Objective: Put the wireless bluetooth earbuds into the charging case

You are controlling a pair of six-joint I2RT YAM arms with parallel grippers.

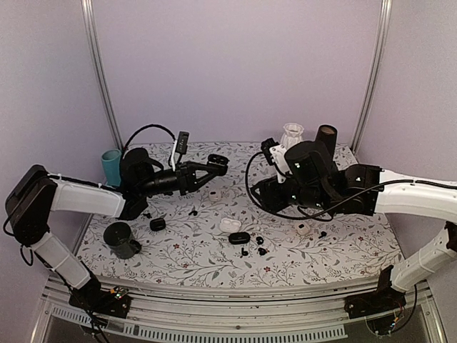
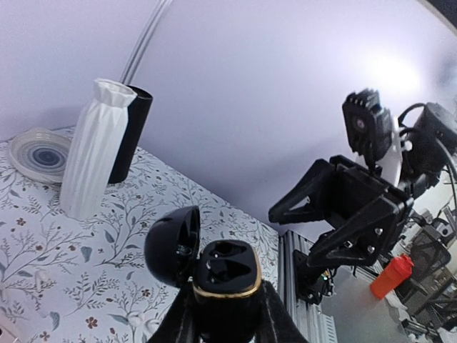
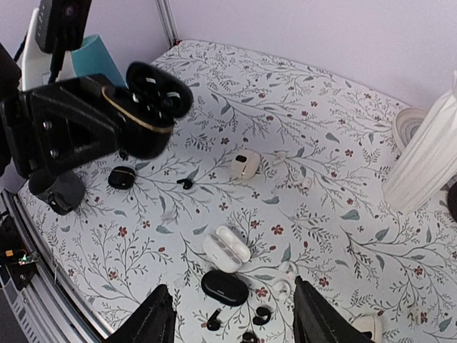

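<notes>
Above the table, my left gripper [image 1: 207, 171] is shut on a black charging case [image 2: 228, 268] with a gold rim. Its lid [image 2: 171, 246] stands open; whether an earbud sits in the dark slots cannot be told. My right gripper is open and empty. Below, small black earbuds lie on the cloth: one [image 3: 214, 321] just in front of a closed black case [image 3: 224, 287], another [image 3: 262, 315] to its right, and a third [image 3: 248, 337] nearer the bottom edge.
An open white case [image 3: 226, 249] lies beside the closed black one, with white earbuds [image 3: 285, 270] to its right. A dark mug [image 1: 121, 240], a teal cup [image 1: 112, 168], a white vase [image 2: 98, 150] and a black cylinder [image 2: 131, 136] stand near the sides.
</notes>
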